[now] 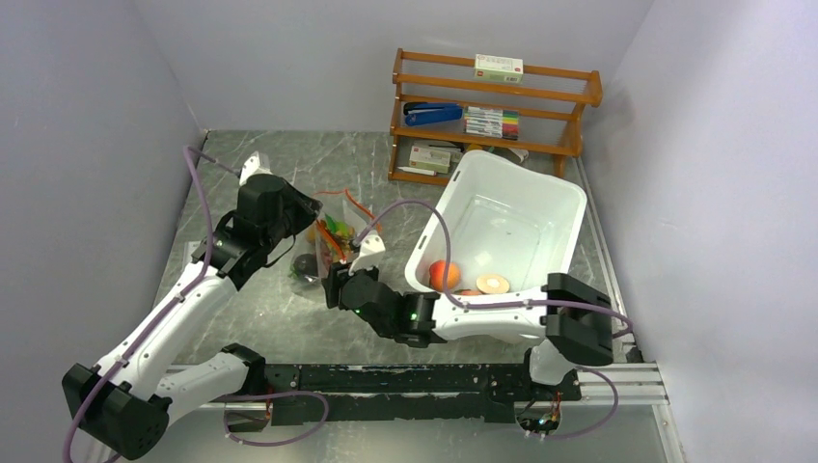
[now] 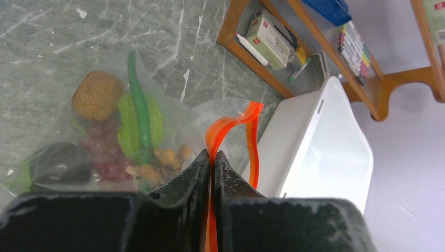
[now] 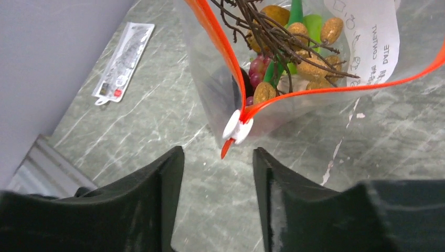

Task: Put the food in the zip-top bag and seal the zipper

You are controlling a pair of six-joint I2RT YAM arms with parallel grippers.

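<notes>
A clear zip top bag (image 2: 181, 118) with an orange zipper rim stands on the marbled table, its mouth open. Inside are a round brown item, red grapes, a green pepper-like piece, a dark item and, in the right wrist view, brown twigs (image 3: 273, 34). My left gripper is shut on the bag's orange rim. At the near corner of the mouth hangs the white zipper slider (image 3: 237, 127). Just short of that slider, apart from it, my right gripper stands part open, empty between its fingers.
To the right, a white bin (image 1: 516, 217) holds a peach (image 1: 444, 275) and a pale round piece (image 1: 493, 284). A wooden rack (image 1: 569, 121) stands behind. In the right wrist view a flat white package (image 3: 125, 62) lies beyond the bag. Bare table lies in front.
</notes>
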